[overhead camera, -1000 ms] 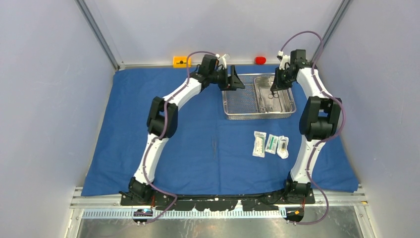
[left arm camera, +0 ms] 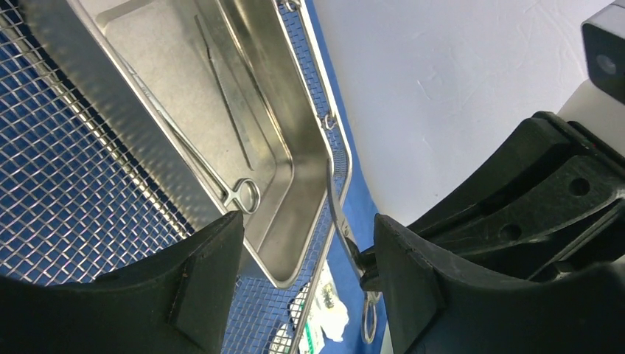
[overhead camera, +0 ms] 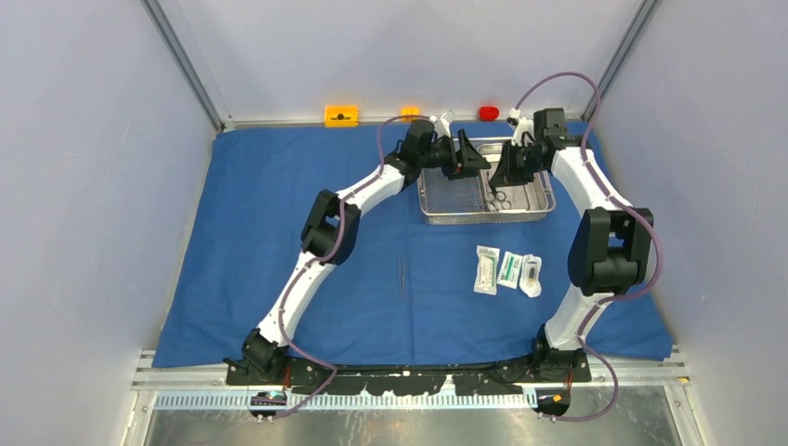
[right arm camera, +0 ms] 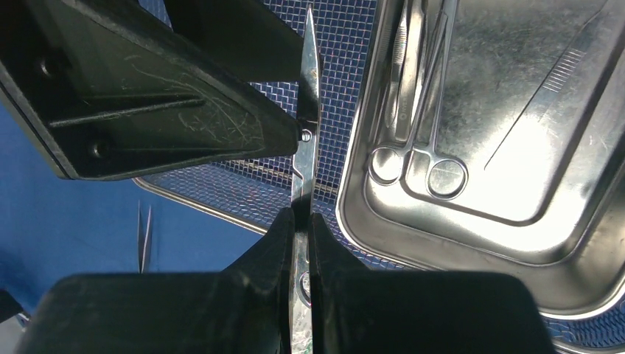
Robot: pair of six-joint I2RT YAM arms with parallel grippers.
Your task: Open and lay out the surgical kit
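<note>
My right gripper has closed its tips on a steel scissor-like instrument [right arm camera: 306, 88], held upright in its wrist view above the mesh basket [overhead camera: 451, 200]. My left gripper stands open over the basket, one finger at that instrument's upper part, which reaches between its fingers. The inner steel tray [right arm camera: 531, 243] holds scissors or clamps [right arm camera: 446, 177], slim handled tools [right arm camera: 405, 88] and tweezers [right arm camera: 549, 81]. A pair of tweezers [overhead camera: 402, 279] lies on the blue cloth.
Three packets [overhead camera: 486, 269] lie below the basket on the cloth [overhead camera: 242, 223]. Yellow holders [overhead camera: 341, 115] and a red object [overhead camera: 488, 112] stand along the back. The cloth's left half is clear.
Both arms have moved toward the front; my left gripper has also shifted right, and my right gripper left with the instrument, so they are now close together.
</note>
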